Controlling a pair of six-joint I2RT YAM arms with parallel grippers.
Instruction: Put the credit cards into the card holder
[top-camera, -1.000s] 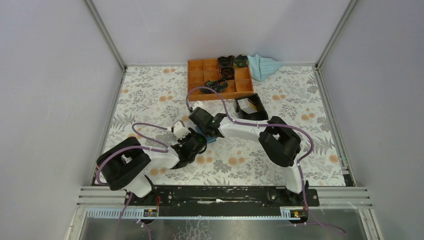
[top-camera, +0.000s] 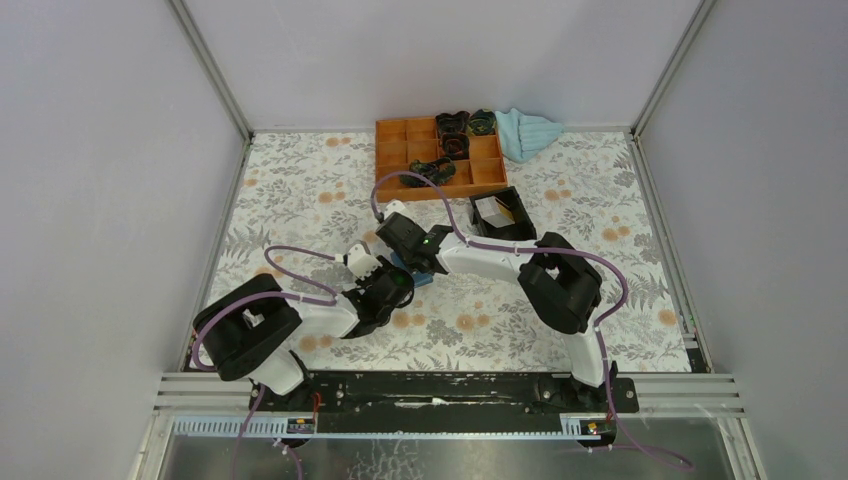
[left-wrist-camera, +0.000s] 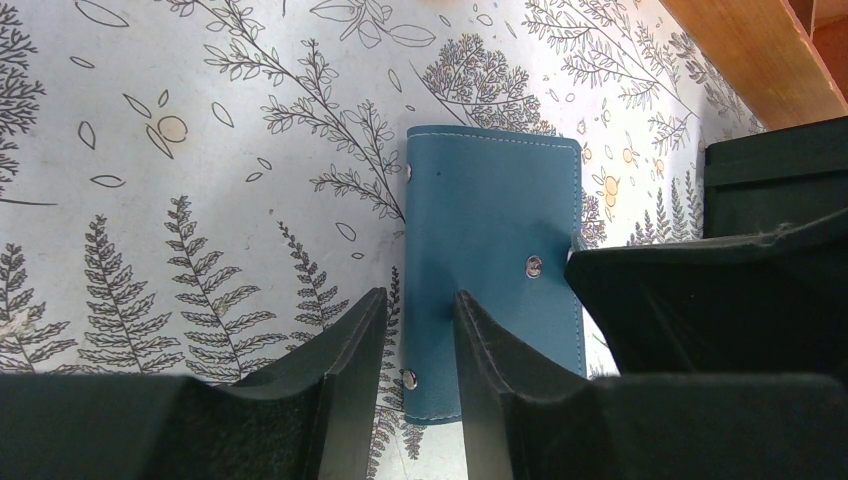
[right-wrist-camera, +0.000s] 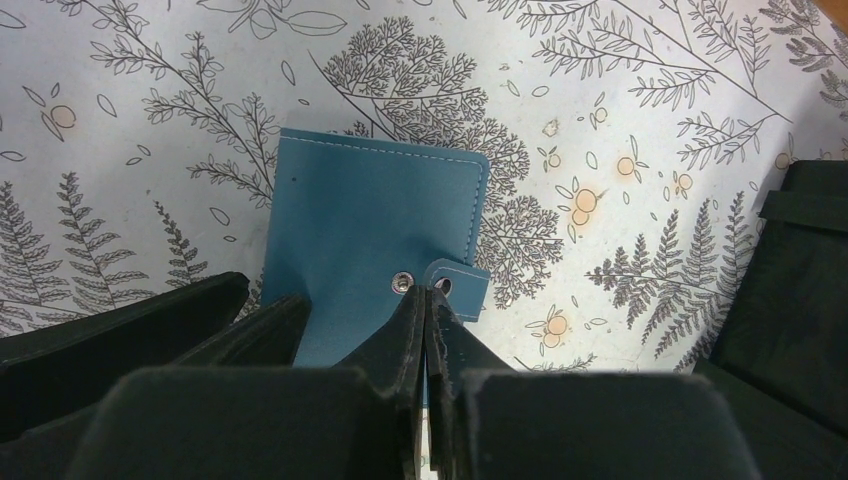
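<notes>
The card holder is a flat blue wallet (left-wrist-camera: 490, 220) with stitched edges, lying on the patterned cloth; in the top view both arms mostly cover it. Over its near left edge, my left gripper is open, one fingertip outside that edge and the other above the blue face. My right gripper is shut at the strap tab (right-wrist-camera: 462, 283) with its metal snap. Whether the thin tab is pinched between those tips I cannot tell. A second snap (right-wrist-camera: 402, 281) shows on the holder's face. No credit card can be made out clearly.
Behind the arms stands an orange-brown compartment tray (top-camera: 392, 160) with dark items in it. A black box (top-camera: 516, 229) with something white inside is to its right, and a light blue cloth (top-camera: 528, 135) lies at the back. The right side of the cloth is free.
My right gripper has shifted very slightly at the card holder. Otherwise both arms and the objects stand as before in the top view.
</notes>
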